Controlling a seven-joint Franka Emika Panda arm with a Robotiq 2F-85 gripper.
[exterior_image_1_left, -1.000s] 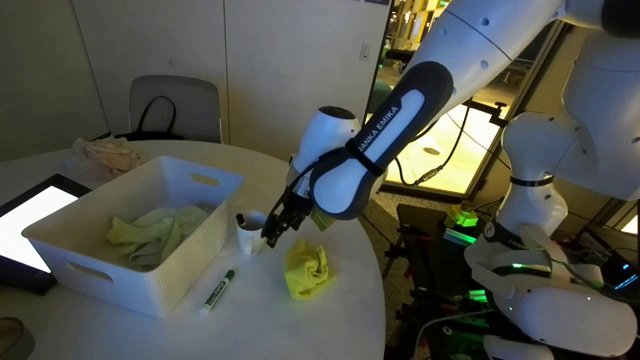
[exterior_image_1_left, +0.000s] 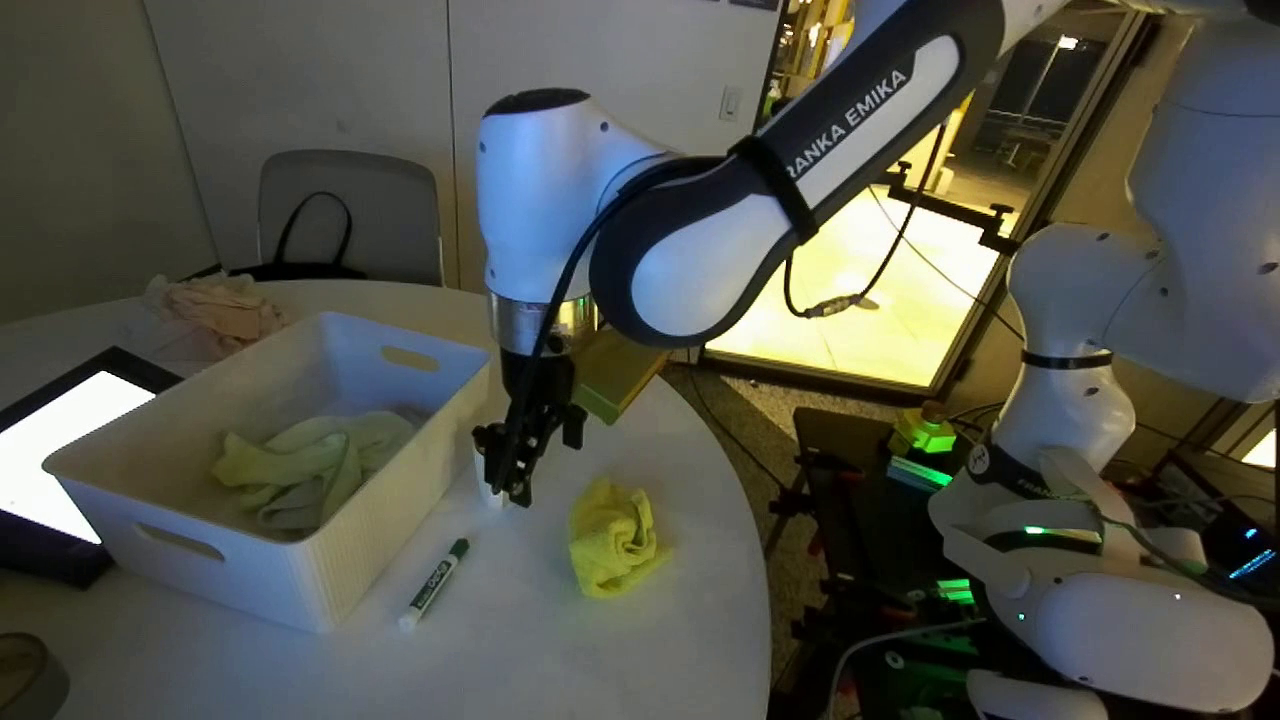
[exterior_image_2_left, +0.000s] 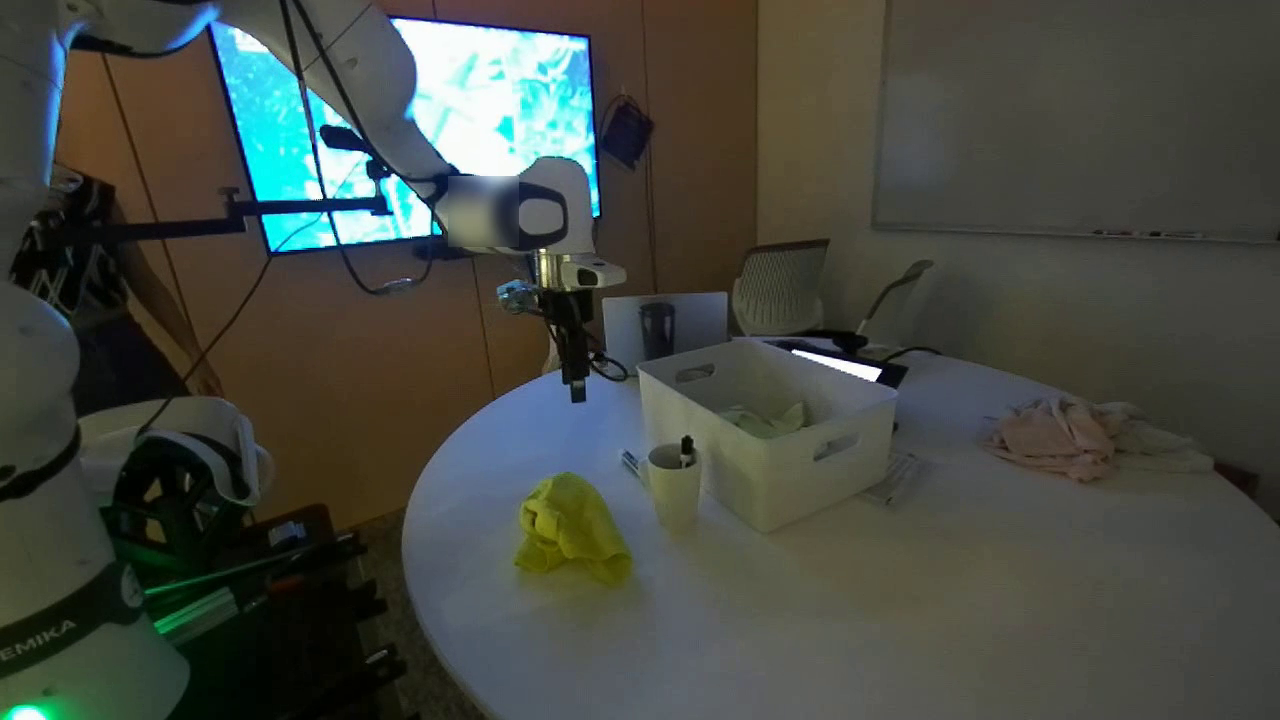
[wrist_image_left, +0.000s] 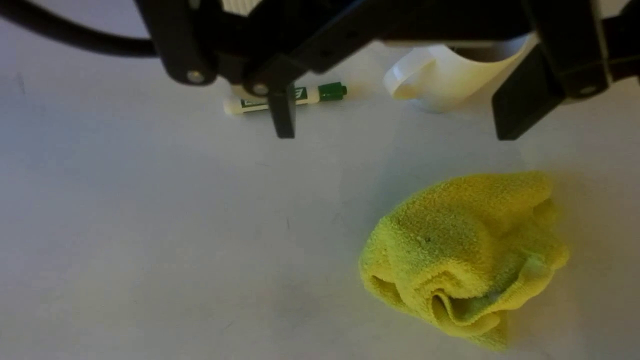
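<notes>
My gripper stands open above the table, its two dark fingers wide apart with nothing between them. In exterior view 2 the gripper (exterior_image_2_left: 577, 386) hangs well above the tabletop. A crumpled yellow cloth (wrist_image_left: 462, 255) lies on the table, below the fingers in the wrist view and apart from them. A green-capped marker (exterior_image_1_left: 434, 584) rests flat on the table beside the bin. The white mug (exterior_image_2_left: 675, 490) stands upright with a dark marker (exterior_image_2_left: 686, 451) in it; in exterior view 1 my gripper mostly hides this mug.
A white bin (exterior_image_1_left: 321, 588) with pale cloths (exterior_image_1_left: 318, 462) inside takes up the table's left side. Behind it lie a lit screen (exterior_image_1_left: 60, 450) and a pinkish cloth (exterior_image_1_left: 222, 310). Free table surface (exterior_image_1_left: 576, 660) extends in front of the yellow cloth.
The arm has risen and shifted left in exterior view 1, and the gripper now points more nearly straight down, in front of the mug. Cloth, marker and bin are where they were.
</notes>
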